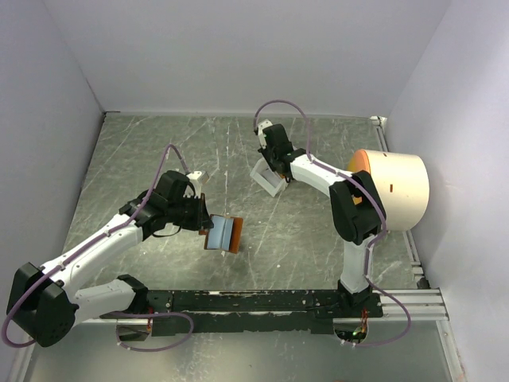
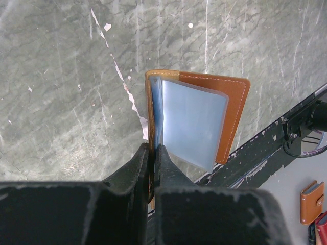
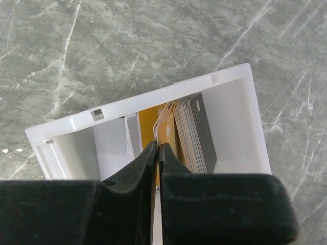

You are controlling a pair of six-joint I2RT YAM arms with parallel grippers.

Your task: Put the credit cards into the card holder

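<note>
The brown card holder (image 2: 236, 97), with clear bluish sleeves (image 2: 194, 117), is held spread open above the grey table. My left gripper is shut on its sleeves and spine edge. In the top view, the holder (image 1: 238, 235) lies just right of the left gripper (image 1: 205, 226). Several cards stand in a white box: orange ones (image 3: 147, 122) in the middle, a dark grey stack (image 3: 204, 132) to their right. My right gripper reaches into the box, shut, its tips against the orange cards. Whether a thin card is between them cannot be made out.
The white box (image 3: 76, 118) sits tilted near the back centre, its left part mostly empty. At the right stands a large cream-and-orange cylinder (image 1: 404, 189). A small brown wallet (image 2: 311, 201) lies beyond the table's front edge. Left of the box, nearer the front, is my left gripper with the card holder.
</note>
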